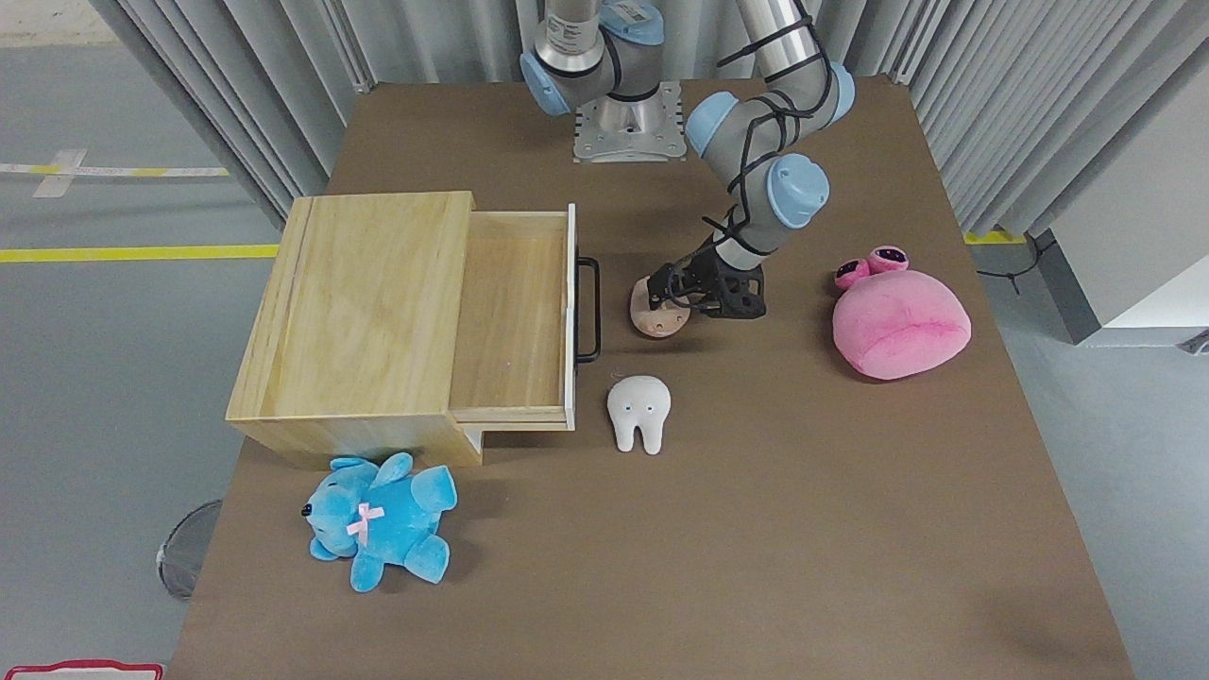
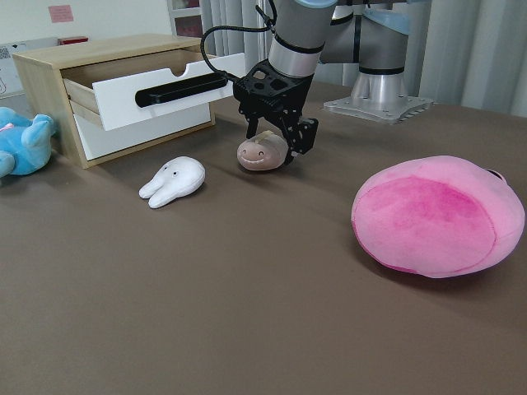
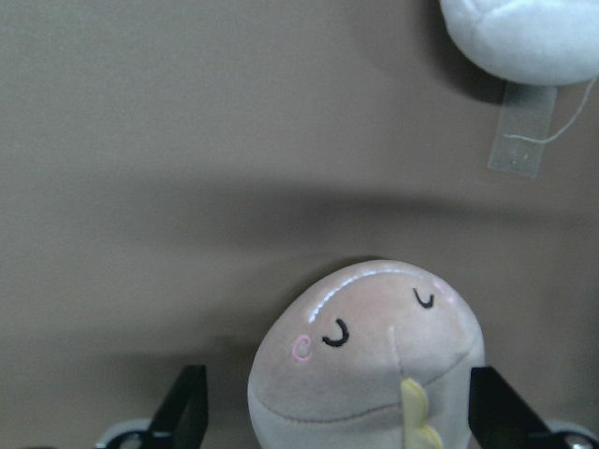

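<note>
A small beige smiling plush [image 1: 655,321] [image 2: 260,154] [image 3: 363,365] rests on the brown table beside the drawer unit. My gripper is lowered around it, its black fingers either side of the plush in the wrist view; the left finger looks apart from it, so the gripper appears open. The drawer unit [image 1: 340,306] has its top drawer [image 1: 510,306] pulled out and empty, with a black handle facing the gripper.
A white tooth plush [image 1: 639,402] lies just in front of my gripper, a blue bear [image 1: 397,516] at the front left, a pink plush [image 1: 901,329] to the right. The front right of the table is clear.
</note>
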